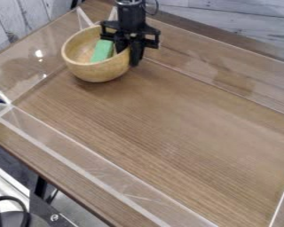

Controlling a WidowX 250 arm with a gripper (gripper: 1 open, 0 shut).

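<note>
A large tan bowl (88, 66) sits at the upper left of the wooden table, with a green object (103, 50) inside it. My black gripper (130, 49) is at the bowl's right rim, overlapping it; it appears shut on the rim, though the fingertips are hard to make out against the dark parts of the arm.
The wooden table (169, 142) is bare across its middle, front and right. A clear strip runs along its left side. A pale plank wall (227, 19) stands behind, and black cables hang at the lower left.
</note>
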